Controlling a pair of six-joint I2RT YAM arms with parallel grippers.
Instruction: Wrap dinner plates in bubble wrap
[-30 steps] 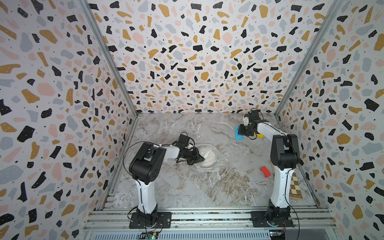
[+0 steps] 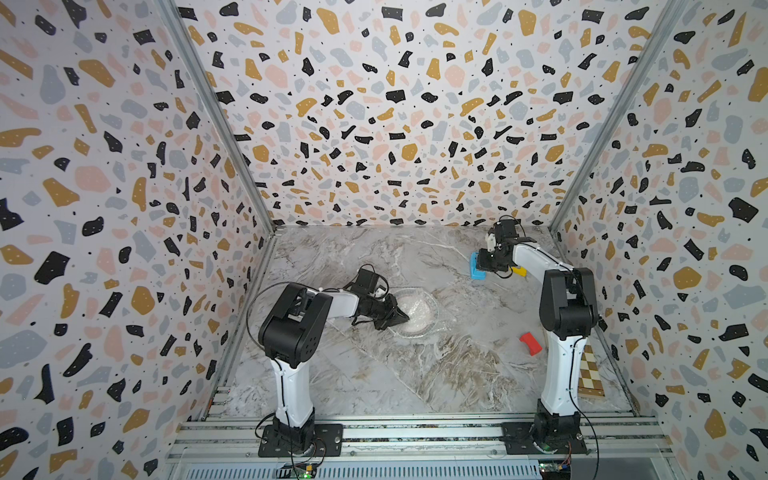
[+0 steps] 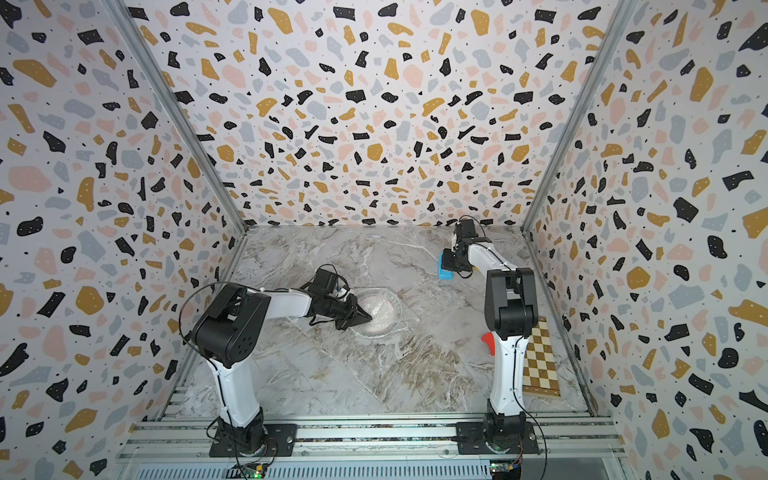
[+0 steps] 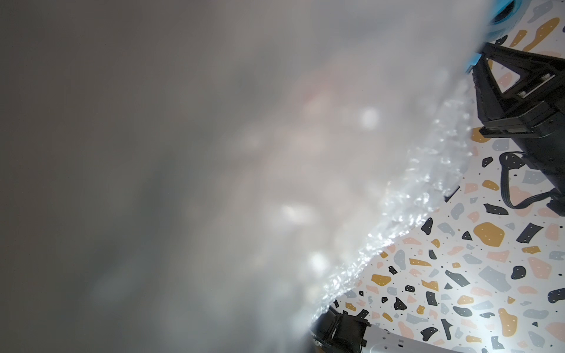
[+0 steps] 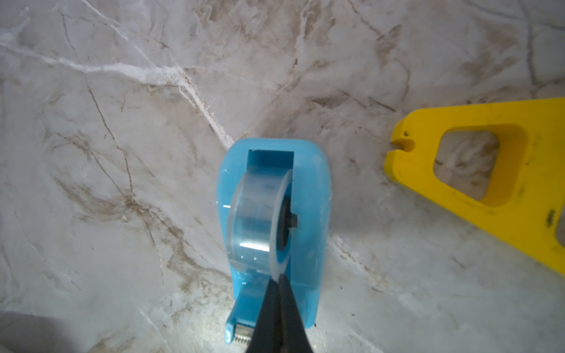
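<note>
A pale plate with bubble wrap (image 2: 417,312) lies at mid-table; my left gripper (image 2: 394,318) is down at its left side. Blurred wrap fills most of the left wrist view, hiding that gripper's fingertips, so I cannot tell what is between them. My right gripper is shut, nothing seen between its fingers, over the lower end of a blue tape dispenser (image 5: 309,223) with a roll of clear tape (image 5: 253,223).
A yellow tool (image 5: 523,176) lies right of the dispenser. A red object (image 2: 529,343) and a checkerboard (image 3: 541,360) lie near the right arm. The back left of the table is clear.
My right gripper and arm have shifted very slightly over the dispenser. The left arm and the wrapped plate look unchanged.
</note>
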